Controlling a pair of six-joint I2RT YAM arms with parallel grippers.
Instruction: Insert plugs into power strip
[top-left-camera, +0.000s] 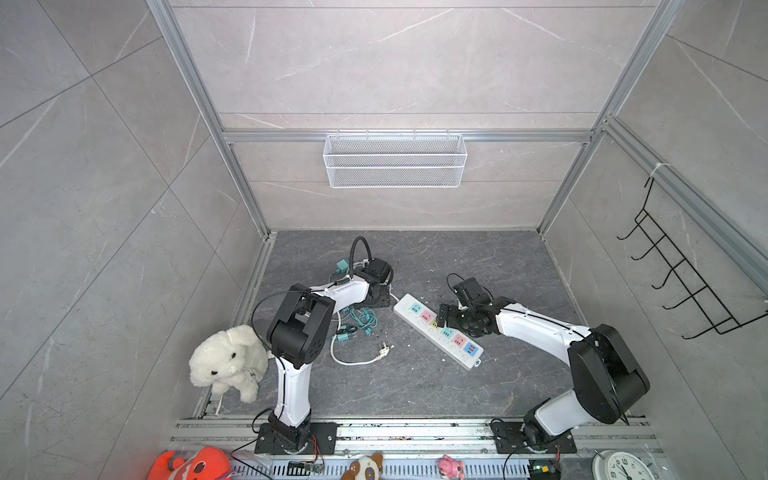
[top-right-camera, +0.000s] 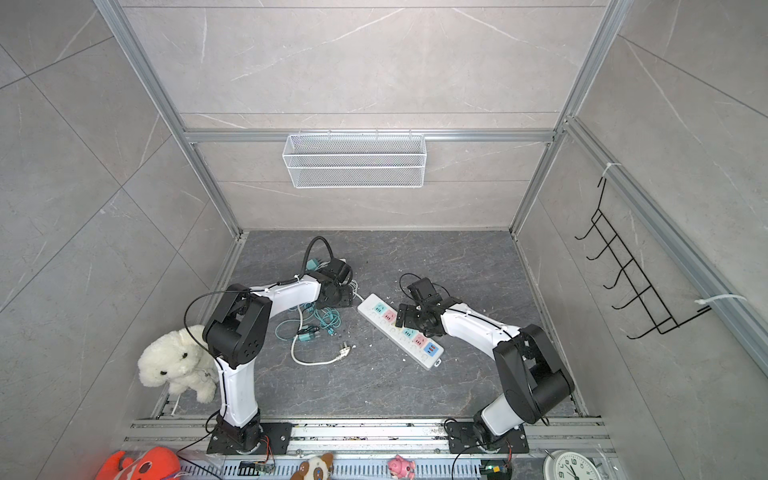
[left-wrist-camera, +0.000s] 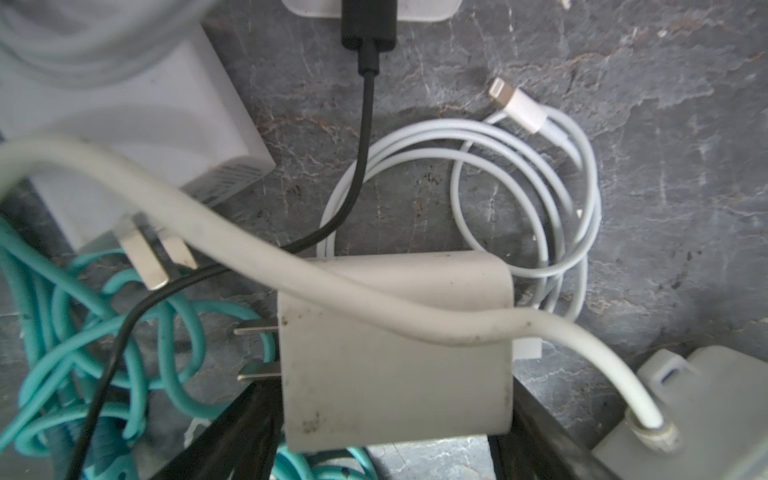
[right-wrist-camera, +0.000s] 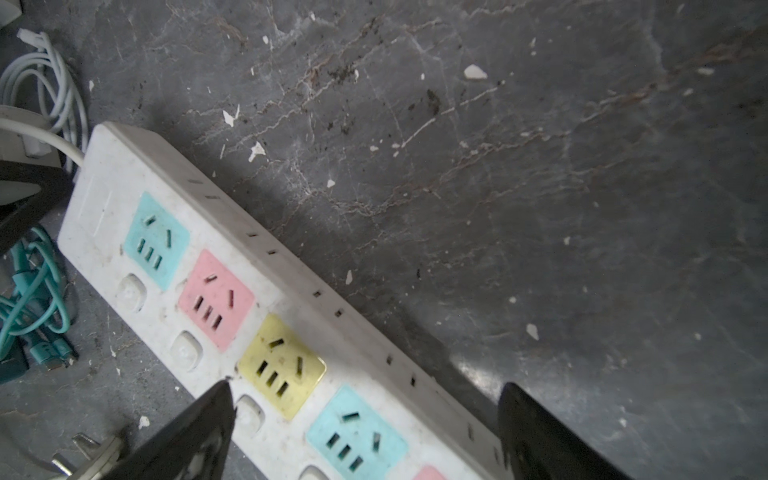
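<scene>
A white power strip (top-left-camera: 438, 329) with coloured sockets lies diagonally across the table. My left gripper is open around a pale two-pin charger (left-wrist-camera: 396, 376) among tangled cables at the strip's left; whether it touches the charger I cannot tell. A white cable crosses over that charger. My right gripper is open above the strip, with the yellow socket (right-wrist-camera: 281, 364) and a cyan socket (right-wrist-camera: 356, 432) below it. A white three-pin plug (top-right-camera: 344, 352) lies toward the front, left of the strip.
Teal cables (left-wrist-camera: 96, 336), another white charger (left-wrist-camera: 120, 136) and coiled white cable (left-wrist-camera: 584, 224) crowd the left. A white plush dog (top-left-camera: 228, 360) sits at the front left. The table's back right is clear. A wire basket and black hook rack hang on the walls.
</scene>
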